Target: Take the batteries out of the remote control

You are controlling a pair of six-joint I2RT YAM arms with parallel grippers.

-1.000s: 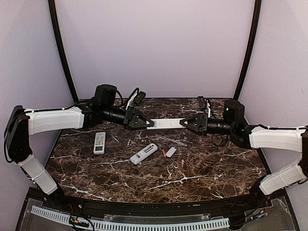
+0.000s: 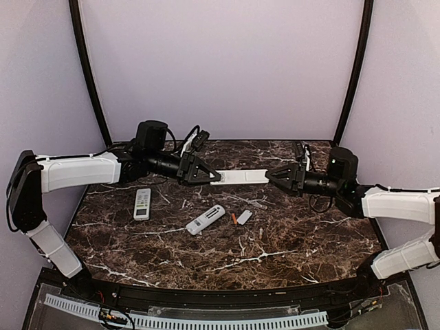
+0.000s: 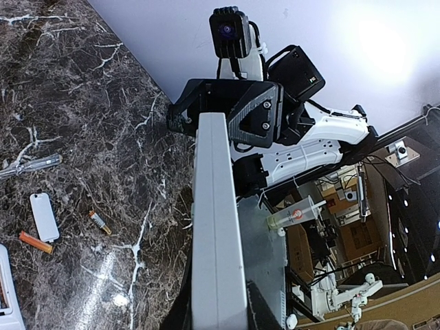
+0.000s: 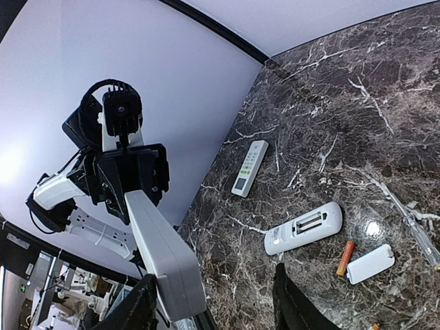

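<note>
A long white remote (image 2: 240, 177) is held level above the table; no batteries can be made out on it. My left gripper (image 2: 216, 177) is shut on its left end. At the other end, my right gripper (image 2: 269, 177) stands open; in the right wrist view the remote's end lies close to one of its fingers (image 4: 130, 309). On the table, a second white remote (image 4: 306, 228) lies with its battery slot uncovered. Beside it are an orange battery (image 4: 346, 258) and a small white cover (image 4: 371, 264). Another battery (image 3: 100, 222), with a striped wrapper, lies apart.
A third remote (image 2: 141, 204) lies buttons up at the left of the table. A clear screwdriver-like tool (image 3: 31, 166) rests behind the cover. The front and right parts of the dark marble table (image 2: 302, 254) are mostly clear.
My right gripper has shifted slightly to the right and a little lower, toward the tip of the held remote, uncovering more of it. The left arm and the things on the table stay put.
</note>
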